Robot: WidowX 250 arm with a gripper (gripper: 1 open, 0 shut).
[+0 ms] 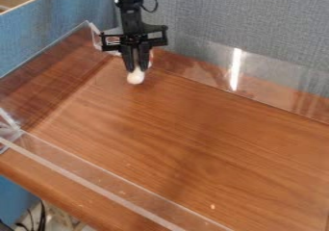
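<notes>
My black gripper (135,62) is near the back left of the wooden table (180,148), pointing down. It is shut on a small white object (135,77), whose lower end shows below the dark fingers. The rest of the object is mostly hidden by the gripper, and I cannot tell whether it touches the table.
Clear plastic walls (236,69) line the table's back and front edges and the left side. Grey and blue padded panels stand behind. The middle and right of the table are clear. Cables lie below at the front left.
</notes>
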